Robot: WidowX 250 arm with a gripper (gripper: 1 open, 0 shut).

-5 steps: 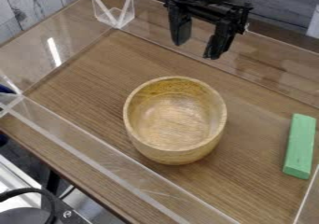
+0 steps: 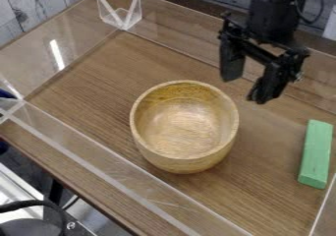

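Note:
My black gripper (image 2: 253, 65) hangs at the upper right of the camera view, open, above and behind a round light wooden bowl (image 2: 184, 126). A green rectangular block (image 2: 315, 153) lies at the right side of the table, below and right of the gripper. The bowl looks empty.
A small clear plastic container (image 2: 120, 12) sits at the back left. The wooden table (image 2: 85, 102) has free room left of the bowl and around the gripper. Clear plastic edging runs along the lower left, with a dark cable at the bottom left corner.
My gripper has moved to the right and forward, lower in the view, toward the side with the green block. The bowl and block have not moved.

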